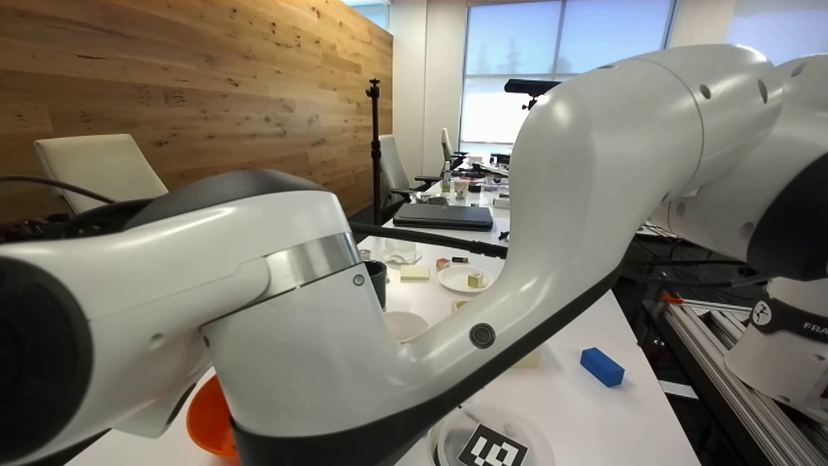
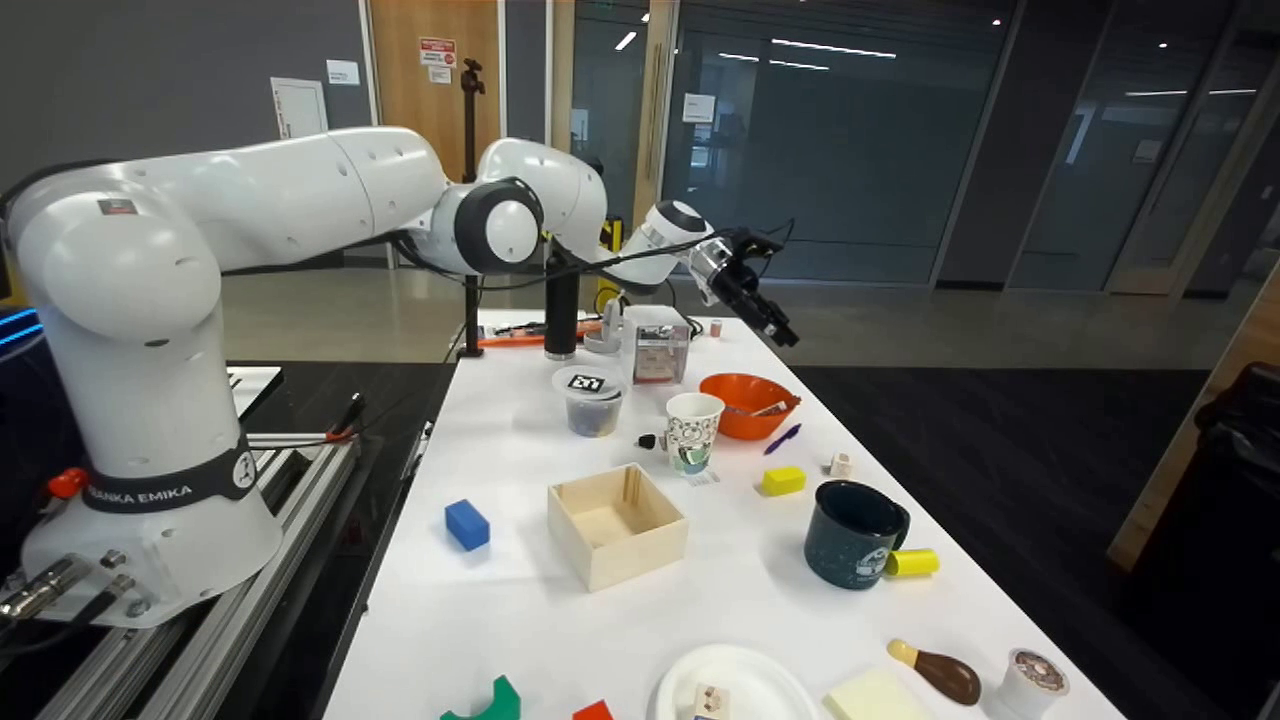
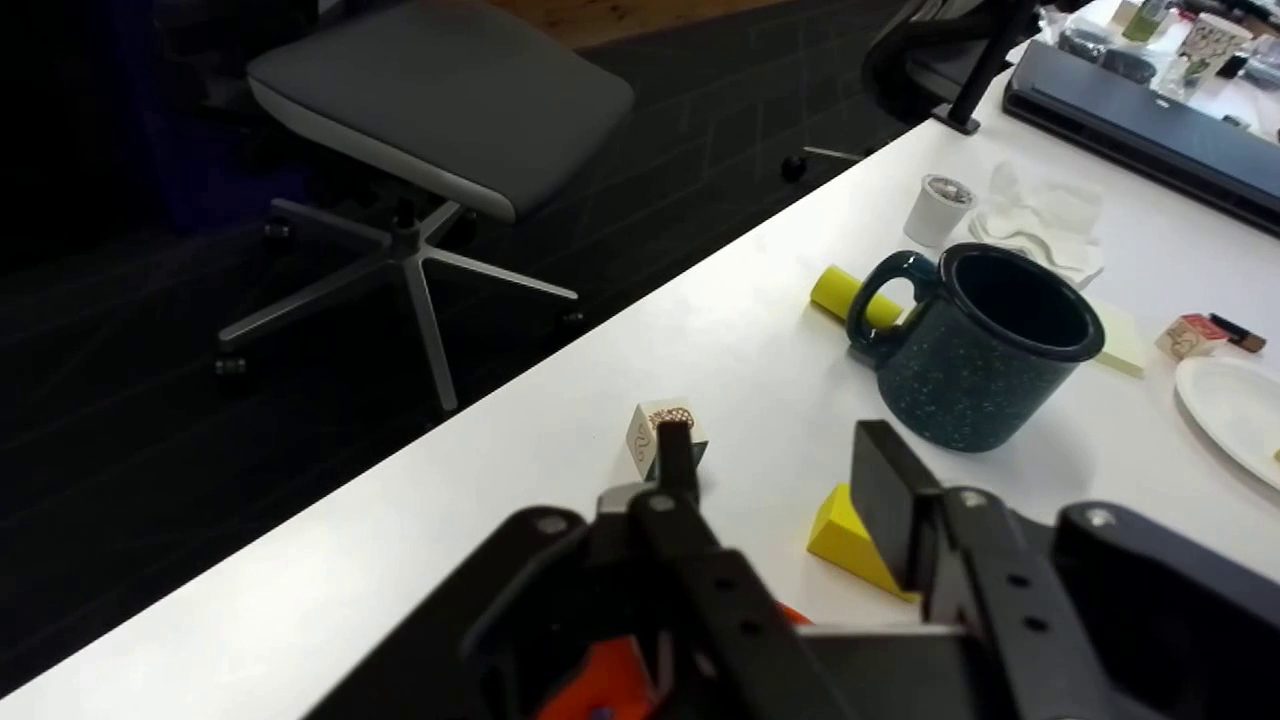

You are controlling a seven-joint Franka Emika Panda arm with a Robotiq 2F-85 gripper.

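In the wrist view my gripper has its two black fingers apart, with bare table and part of a yellow block [image 3: 854, 546] showing through the gap. No object is seen held. Exterior view 2 places the gripper [image 2: 782, 332] above the table's far right edge, higher than the orange bowl [image 2: 734, 420]. A piece of that bowl [image 3: 606, 686] shows beneath the fingers in the wrist view. Beyond the left finger sits a small stamped wooden cube [image 3: 648, 438], partly covered by it. Exterior view 1 hides the fingers behind the arm.
A dark green mug [image 2: 846, 540] has a yellow cylinder [image 2: 912, 562] beside it. A patterned paper cup [image 2: 692, 434], a lidded tub [image 2: 591, 408], an open wooden box [image 2: 588, 564] and a blue block [image 2: 467, 524] occupy the table. Bare table surrounds the blue block.
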